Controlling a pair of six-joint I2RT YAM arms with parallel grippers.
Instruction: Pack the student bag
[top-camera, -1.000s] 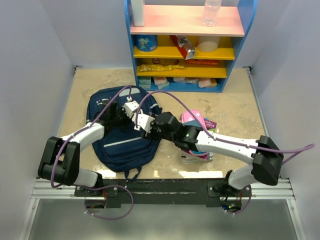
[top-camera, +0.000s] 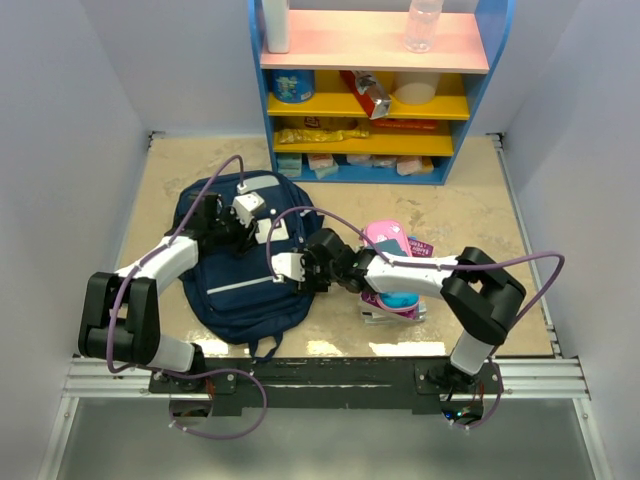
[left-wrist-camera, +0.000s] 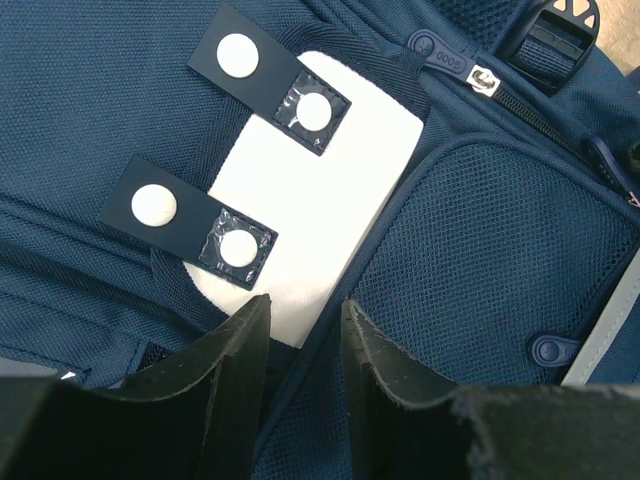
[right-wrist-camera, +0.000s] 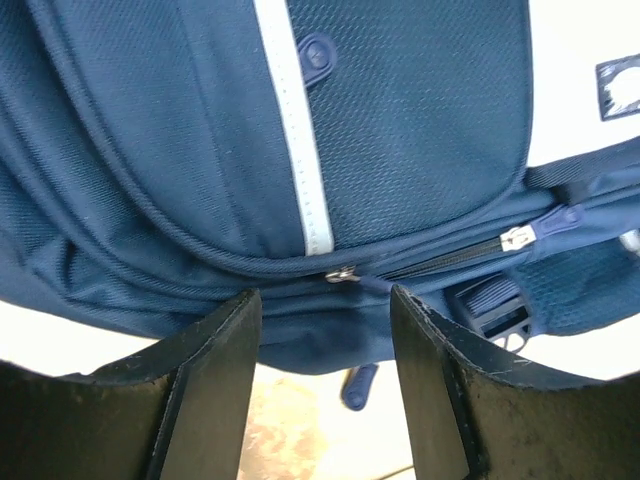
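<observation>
A navy backpack (top-camera: 235, 310) lies flat on the left half of the table. In the left wrist view its white handle patch (left-wrist-camera: 320, 180) carries two dark snap straps, and a zipper pull (left-wrist-camera: 440, 52) shows at the upper right. My left gripper is open above the patch's lower end, empty. My right gripper stands open over the bag's right edge, with a small metal zipper piece (right-wrist-camera: 342, 274) just beyond its fingertips and nothing held. Farther right, a pink pouch (top-camera: 385, 234) sits on a stack of items partly covered by the right arm.
Behind the table stands a blue-framed shelf (top-camera: 375, 110) with snacks and boxes on it. A clear bottle (top-camera: 424, 25) is on top. Bare table (top-camera: 465, 220) is free at the right and along the front.
The right gripper has moved toward the front along the bag's right edge, its arm folding lower. The left gripper has drawn back slightly to the left. The bag lies in place.
</observation>
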